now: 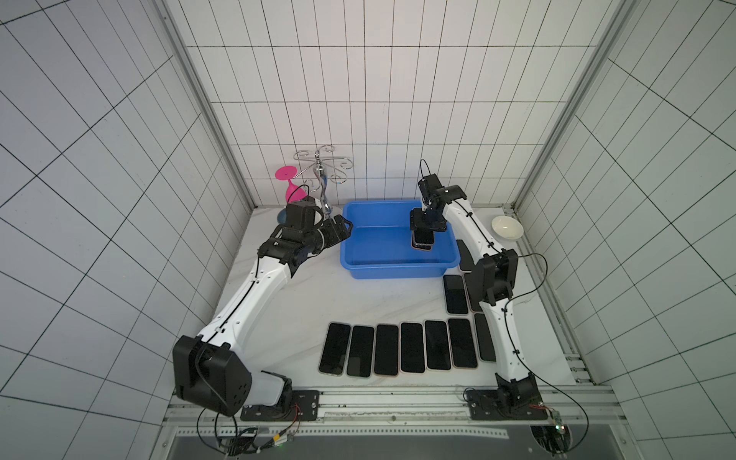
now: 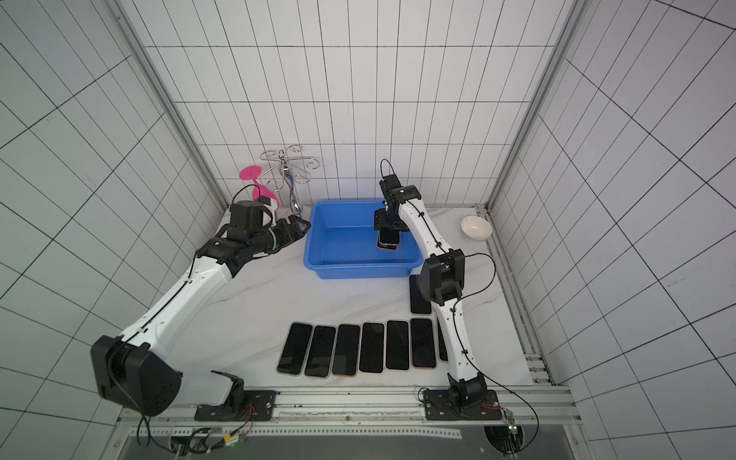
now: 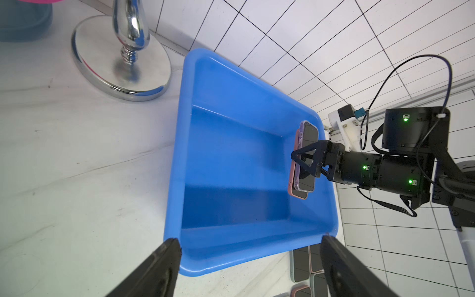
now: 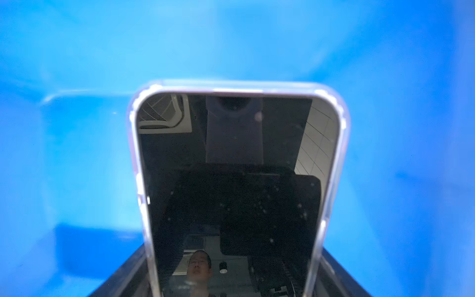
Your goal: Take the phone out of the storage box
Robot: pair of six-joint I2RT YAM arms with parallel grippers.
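Note:
A blue storage box sits at the back middle. In its right part my right gripper is shut on a phone with a clear edge, held at or just above an orange-edged phone; I cannot tell the gap between them. The held phone's dark screen fills the middle of the right wrist view, between the fingers. My left gripper hangs open by the box's left rim, empty, its fingertips at the bottom of the left wrist view.
Several phones lie in a front row and along the right side. A chrome stand and a pink object stand back left, a white bowl back right. The table between box and phone row is clear.

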